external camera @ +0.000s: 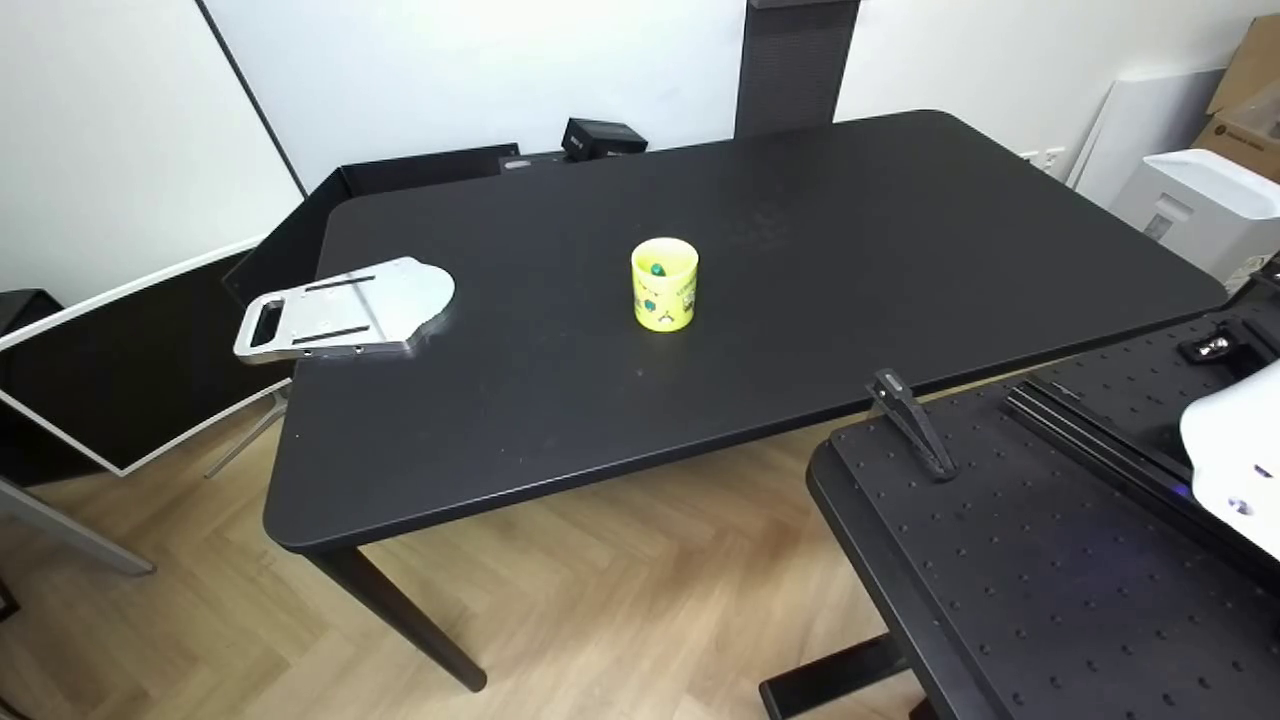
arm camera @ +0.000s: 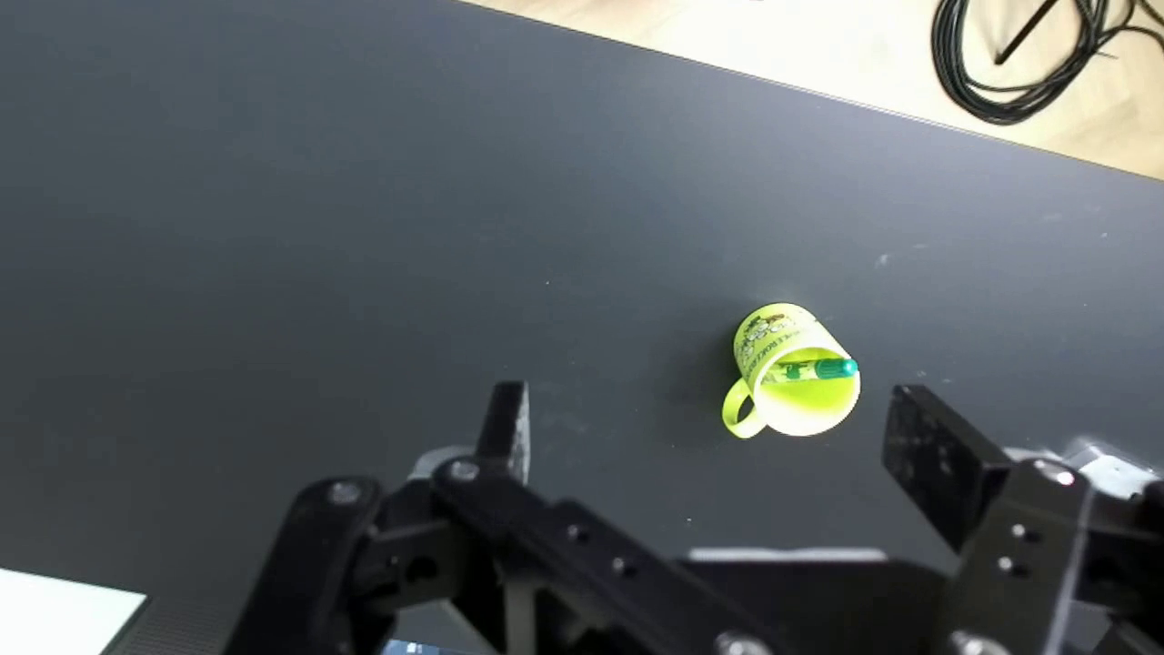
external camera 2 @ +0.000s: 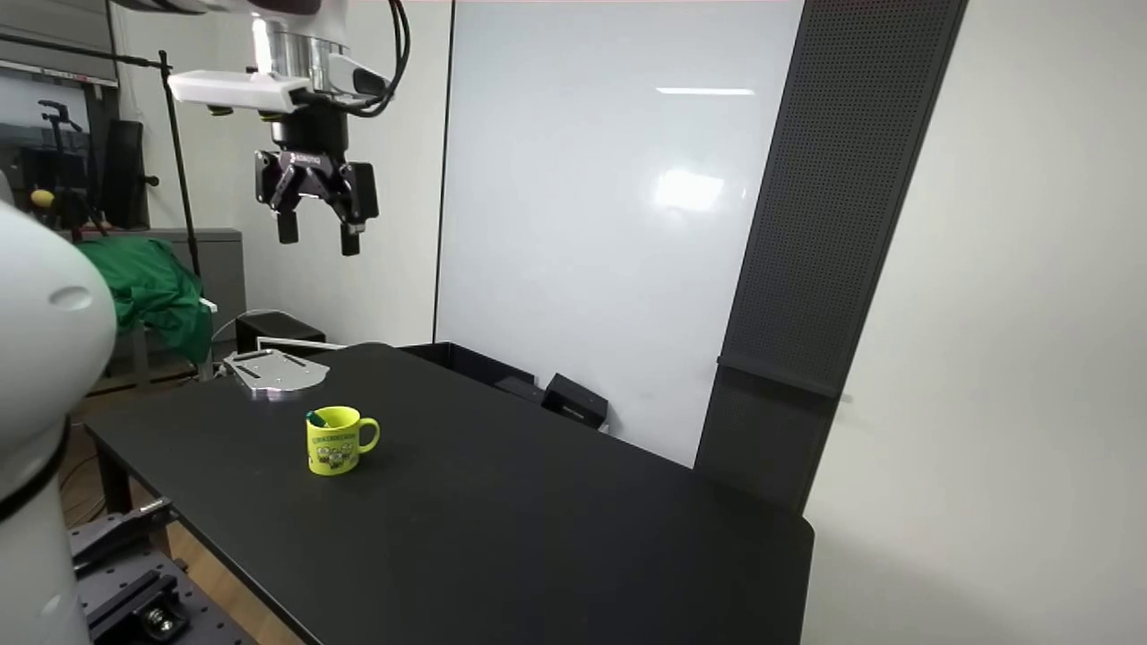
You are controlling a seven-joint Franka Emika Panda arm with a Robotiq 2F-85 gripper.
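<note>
A yellow-green mug [external camera: 663, 300] with printed figures stands upright on the black table [external camera: 816, 252]. In exterior view 2 the mug [external camera 2: 334, 446] has its handle turned to the right. Inside it leans a green-capped marker [arm camera: 820, 369], its cap near the rim in the wrist view. My gripper [external camera 2: 319, 242] is open, high above the table, with empty air between its fingers. In the wrist view the mug [arm camera: 769, 337] shows between the two fingertips, nearer the right one, well below and apart from them. The gripper is out of frame in exterior view 1.
A flat silver metal plate [external camera: 360, 306] lies at the table's left end, partly overhanging the edge. Black boxes [external camera: 602, 138] sit behind the far edge. A perforated robot bench [external camera: 1032, 564] adjoins the near side. Most of the tabletop is bare.
</note>
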